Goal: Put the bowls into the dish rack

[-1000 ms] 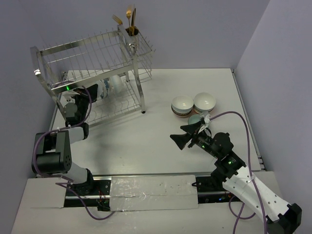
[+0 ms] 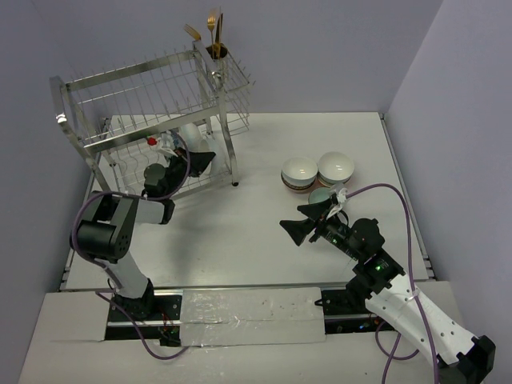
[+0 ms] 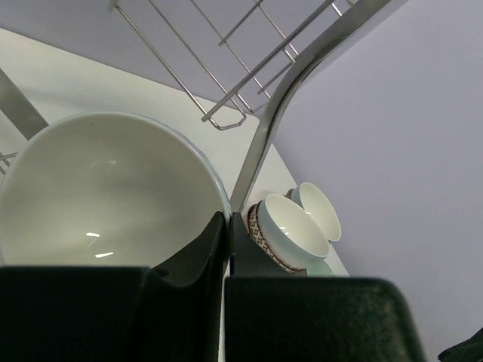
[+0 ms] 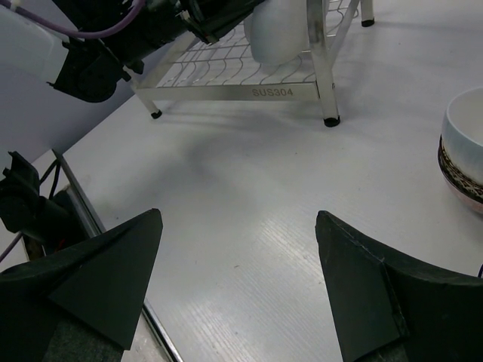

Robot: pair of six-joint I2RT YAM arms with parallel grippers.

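Inside the lower tier of the metal dish rack [image 2: 160, 132], my left gripper [image 2: 205, 162] is shut on the rim of a white bowl [image 3: 113, 188]. Both fingertips pinch that rim in the left wrist view, with the bowl's inside facing the camera. From the right wrist view, a white bowl [image 4: 278, 32] stands on edge near the rack's right front leg, beside the left gripper. Two white bowls, sit on patterned ones at the back right, by a greenish bowl [image 2: 320, 195]. My right gripper [image 2: 297, 222] is open and empty above the table.
A rack leg [image 3: 264, 143] stands close to the left fingers. The upper tier's wires overhang the left arm. A cup with gold cutlery [image 2: 216, 51] hangs at the rack's top right. The table's middle [image 2: 240, 232] is clear.
The left gripper has moved right along the rack's lower tier, toward its right end, and its arm has swung right. The right arm and the bowls near it look still.
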